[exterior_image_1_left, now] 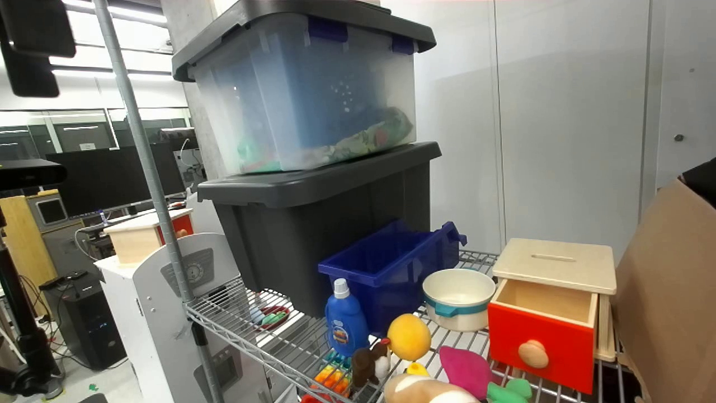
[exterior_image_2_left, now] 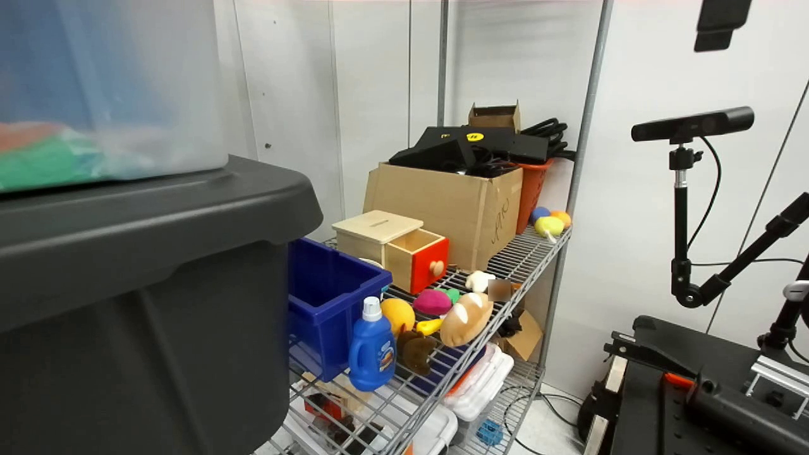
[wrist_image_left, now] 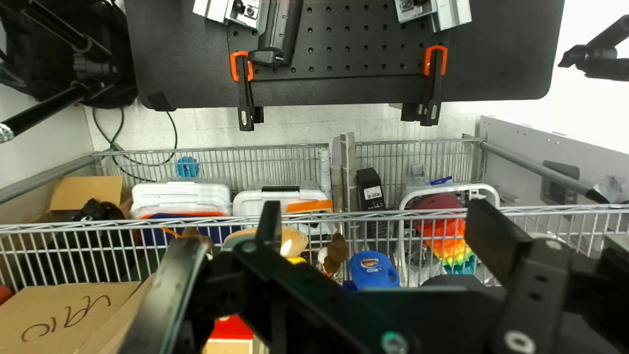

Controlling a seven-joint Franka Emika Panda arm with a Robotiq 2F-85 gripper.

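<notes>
In the wrist view my gripper is open; its dark fingers [wrist_image_left: 511, 245] stand wide apart and nothing shows held between them. Beyond and below it is a wire shelf. On that shelf, a wooden box has its red-fronted drawer [exterior_image_1_left: 537, 343] pulled out, the visible inside bare. Left of the box stand a cream pot [exterior_image_1_left: 463, 295] with a teal band and an open blue bin [exterior_image_1_left: 409, 268]. A blue bottle [exterior_image_1_left: 346, 327] with a white cap is upright before the bin. Near it lie an orange-yellow ball [exterior_image_1_left: 409, 337], a magenta toy [exterior_image_1_left: 464, 371] and a bread-like toy [exterior_image_2_left: 466, 319].
A dark lidded tote [exterior_image_1_left: 322, 228] with a clear bin [exterior_image_1_left: 315, 94] on top towers over the shelf's left side. A large cardboard box [exterior_image_2_left: 432, 201] borders the other side. A black perforated table [wrist_image_left: 348, 41] faces the shelf, with a gap between them.
</notes>
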